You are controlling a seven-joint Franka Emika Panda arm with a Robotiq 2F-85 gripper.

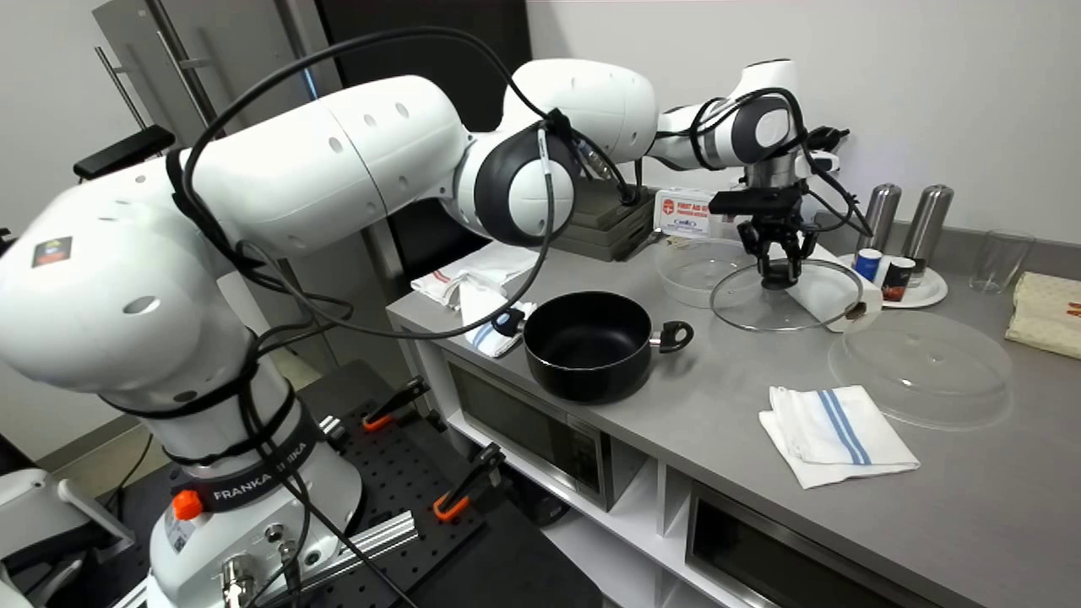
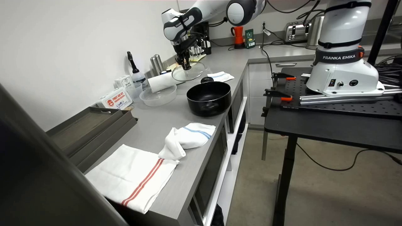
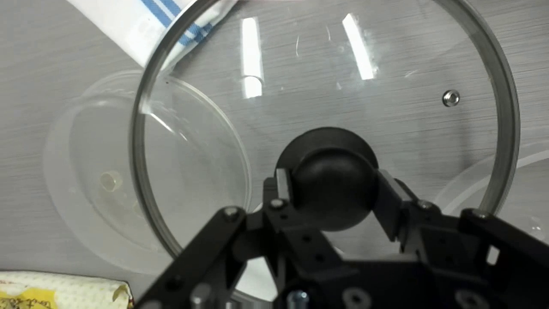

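My gripper is shut on the round black knob of a clear glass lid with a metal rim. In the first exterior view the lid is at the back of the counter, to the right of an empty black pot with two handles. The second exterior view has the lid tilted under my gripper, beyond the pot. From these frames I cannot tell whether its rim touches anything.
Around the lid are a clear plastic bowl, a clear plastic cover, a paper roll and a plate with small cups. A folded towel lies at the front. Between pot and towel the counter is bare.
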